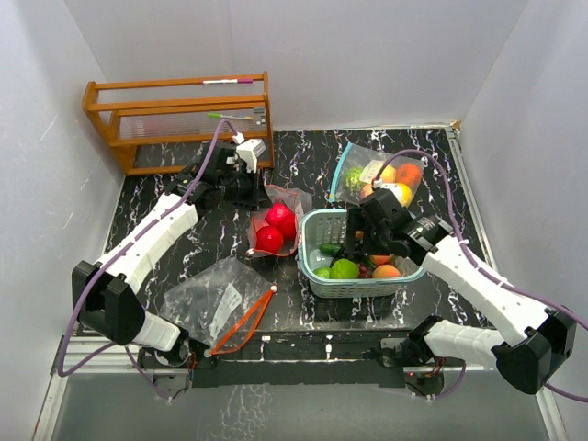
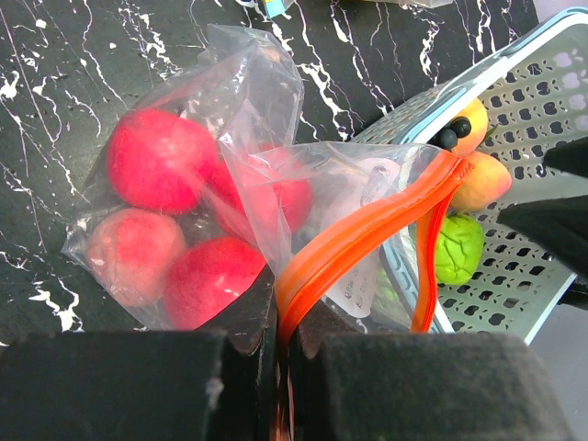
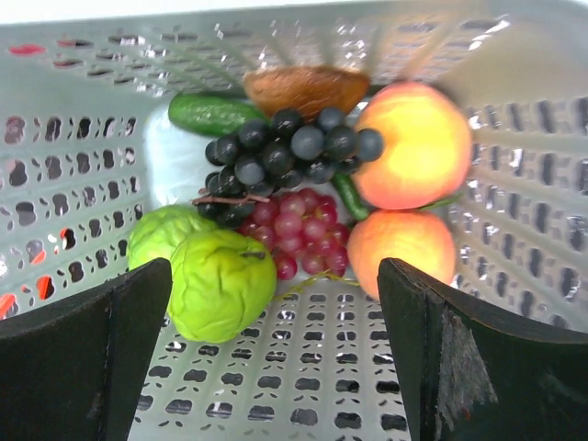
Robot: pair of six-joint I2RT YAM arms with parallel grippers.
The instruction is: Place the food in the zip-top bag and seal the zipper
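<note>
My left gripper (image 1: 260, 196) is shut on the orange zipper edge (image 2: 349, 234) of a clear bag holding red fruit (image 1: 280, 219) (image 2: 161, 161). My right gripper (image 1: 356, 230) stands open above the pale basket (image 1: 326, 288) (image 2: 542, 119), nothing between its fingers. In the basket lie dark grapes (image 3: 280, 147), red grapes (image 3: 289, 225), peaches (image 3: 409, 138), green round produce (image 3: 216, 285) and a cucumber (image 3: 207, 112).
A filled zip bag (image 1: 381, 175) lies behind the basket. An empty bag (image 1: 207, 299) with an orange zipper lies at the front left. A wooden rack (image 1: 184, 103) stands at the back left.
</note>
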